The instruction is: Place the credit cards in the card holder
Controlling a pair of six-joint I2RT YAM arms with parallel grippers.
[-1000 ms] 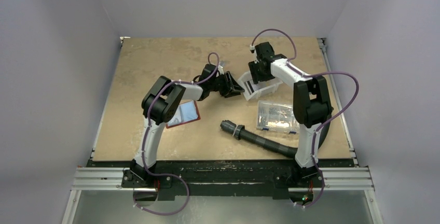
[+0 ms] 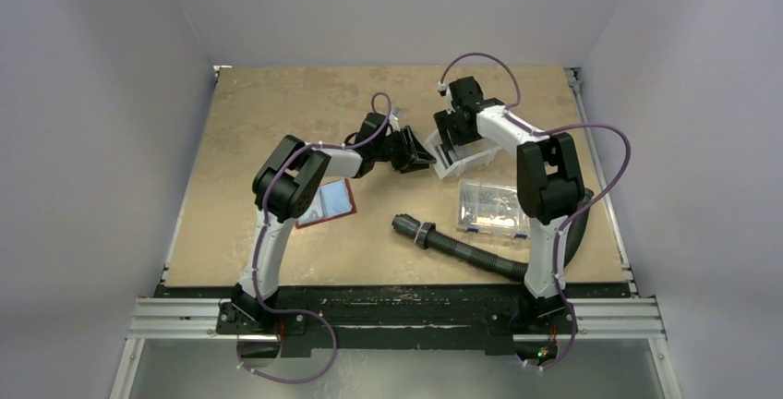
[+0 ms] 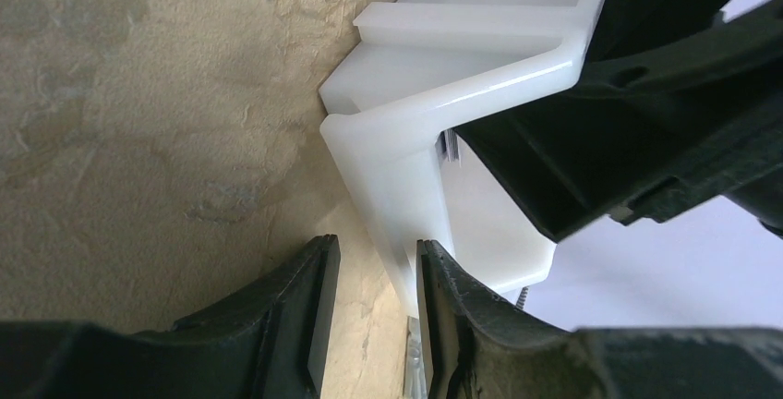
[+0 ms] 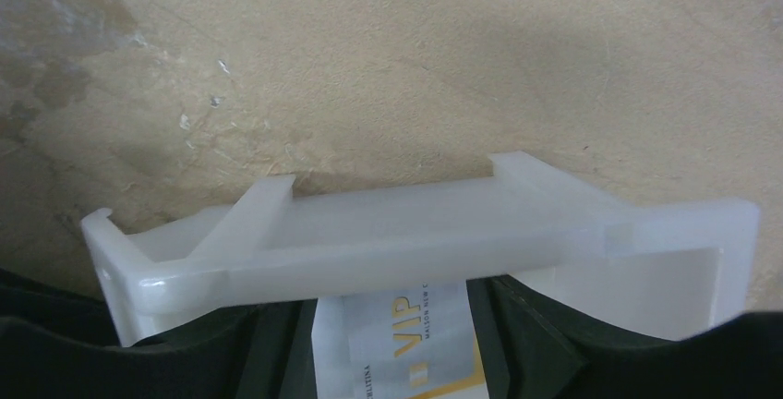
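Note:
A white open-topped box [image 2: 477, 164] lies right of centre in the top view, with dark and pale cards partly hidden inside. My right gripper reaches over its far rim with its fingers part open. Between them a silver card lettered VIP [image 4: 392, 339] shows inside the box; whether the fingers touch it cannot be told. At the box's left corner my left gripper stands part open, holding nothing, its fingertips close to the white wall [image 3: 392, 191]. A red-edged object with pale blue panels [image 2: 337, 199], perhaps the card holder, lies partly under the left arm.
A clear plastic case [image 2: 492, 207] lies in front of the box. Nearer still, a black ribbed hose [image 2: 462, 251] crosses the table toward the right arm. A small pale item [image 2: 397, 113] rests behind my left gripper. The table's left side is clear.
My right gripper has shifted left across the box, toward the dark cards at its left end. The left arm and the box look unmoved.

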